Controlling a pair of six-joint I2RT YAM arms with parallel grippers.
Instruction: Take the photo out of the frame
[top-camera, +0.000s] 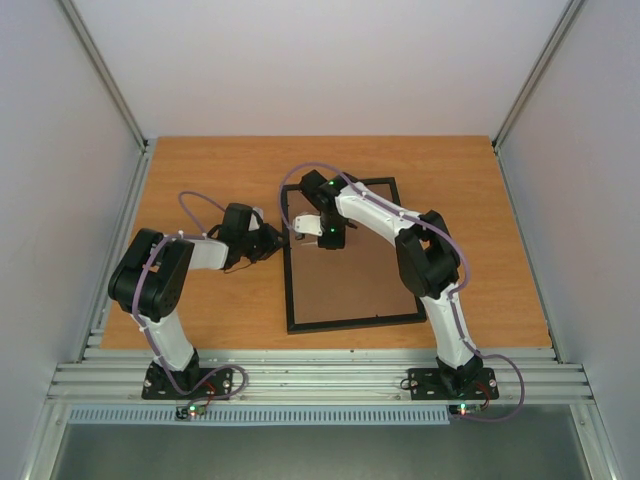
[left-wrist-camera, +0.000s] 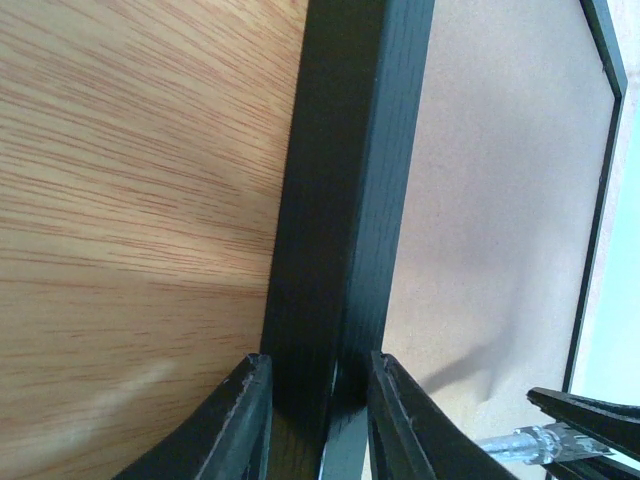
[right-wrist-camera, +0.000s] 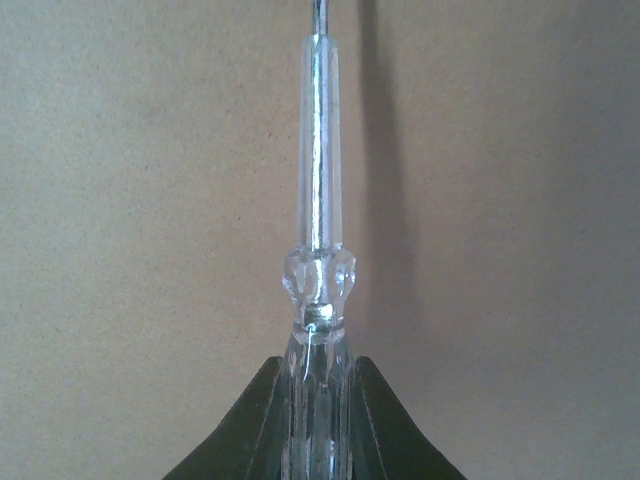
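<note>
A black photo frame (top-camera: 353, 321) lies with its brown backing board (top-camera: 350, 282) upward. My left gripper is at the left side bar (left-wrist-camera: 330, 180), its part-open fingers on either side of that bar's inner portion; whether they press on it is unclear. My right gripper is shut on the handle of a clear screwdriver (right-wrist-camera: 318, 150), held over the upper left of the backing board. The screwdriver's tip runs out of the right wrist view.
Bare wooden table (top-camera: 200, 310) surrounds the frame, with free room to the right and behind. White walls enclose the workspace.
</note>
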